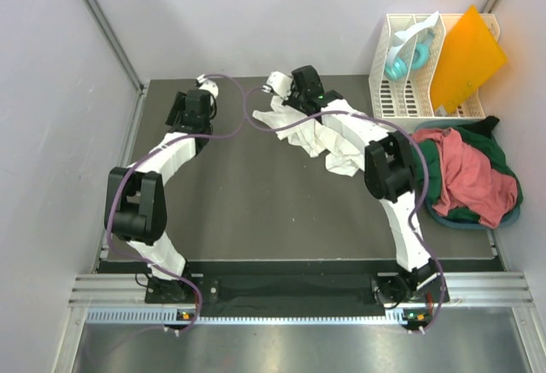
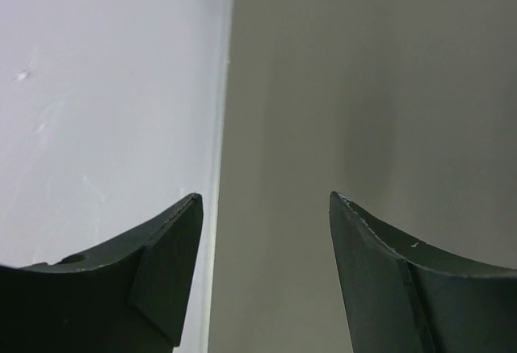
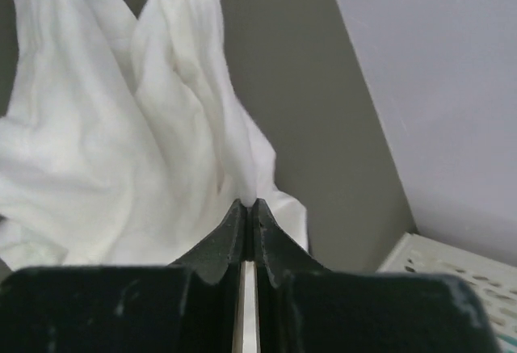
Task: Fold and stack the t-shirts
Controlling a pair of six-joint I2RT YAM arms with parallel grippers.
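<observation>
A crumpled white T-shirt [image 1: 333, 142] lies across the back middle and right of the dark table, filling much of the right wrist view [image 3: 97, 151]. My right gripper [image 1: 280, 98] is over its upper part, fingertips together [image 3: 249, 208]; whether fabric is pinched between them is unclear. My left gripper [image 1: 181, 108] hangs over the empty back left of the table, its fingers apart with bare surface between them [image 2: 266, 201]. A pile of pink [image 1: 473, 177] and green [image 1: 496, 153] clothing fills a blue tub at the right.
A white divided rack [image 1: 397, 100] with headphones and an orange board [image 1: 461, 49] stands at the back right. Walls border the table [image 1: 256, 211] at left, back and right. Its front middle and left are clear. Purple cables loop over both arms.
</observation>
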